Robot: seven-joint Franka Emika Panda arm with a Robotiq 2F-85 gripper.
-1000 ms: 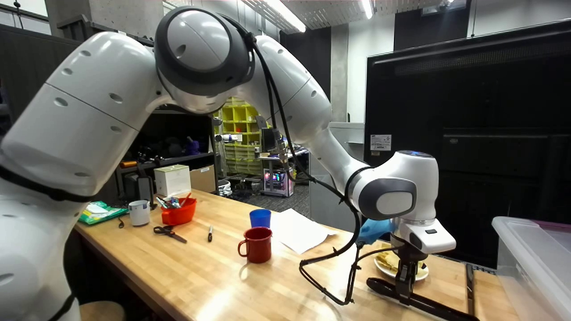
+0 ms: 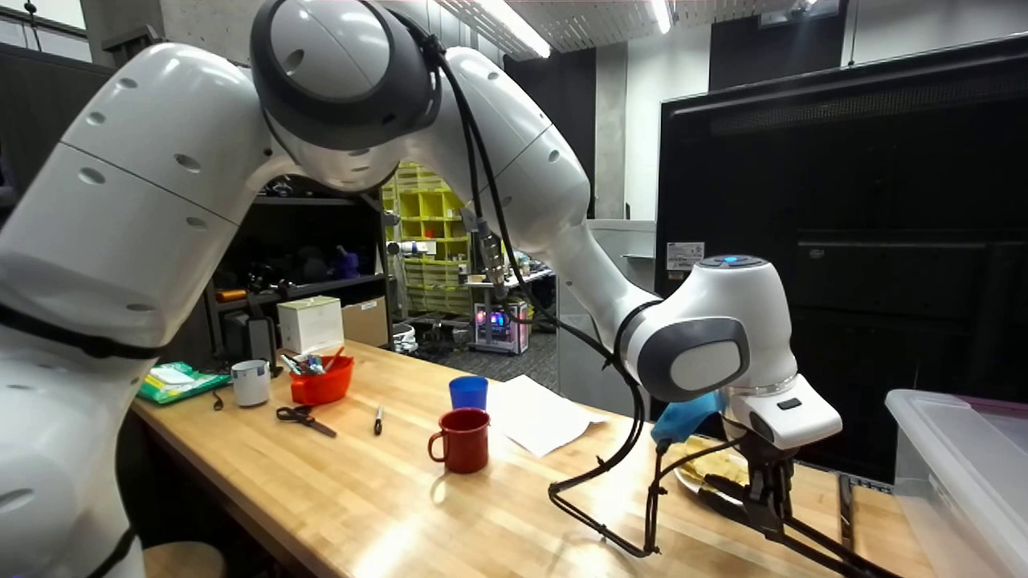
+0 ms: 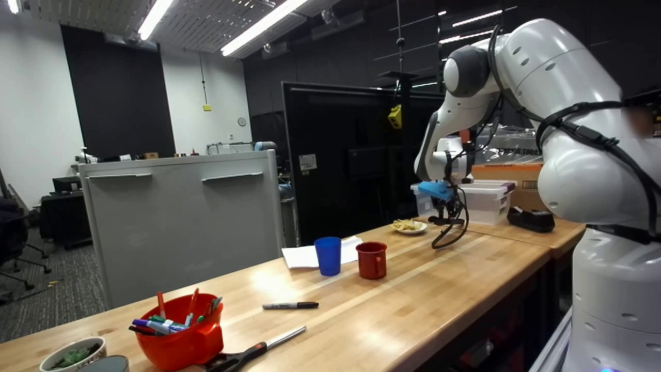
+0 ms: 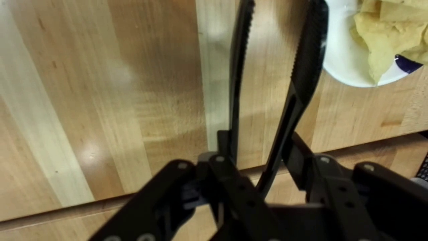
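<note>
In the wrist view my gripper is partly closed around a pair of long black tongs (image 4: 311, 52), one finger against the outer side of each arm. The tongs' serrated ends stand apart, with bare wood visible between them. Beside the right-hand end lies a white plate (image 4: 343, 60) of yellow chips (image 4: 379, 34), cut off by the frame edge. From the first exterior view, the gripper (image 2: 768, 525) is low over the table and partly covers the plate. At the second exterior view's distance the fingers are too small to read.
A red mug (image 2: 464, 441), a blue cup (image 2: 468, 393) and white paper (image 2: 540, 414) occupy mid-table. Farther off are scissors (image 2: 304, 420), a marker (image 2: 377, 421) and a red pen holder (image 2: 323, 382). A clear plastic bin (image 2: 964, 472) borders the right side. The near tabletop is clear.
The hand has shifted slightly right and turned in the first exterior view. The tongs have swung with it, and their arms now look spread where they formed one narrow shape before.
</note>
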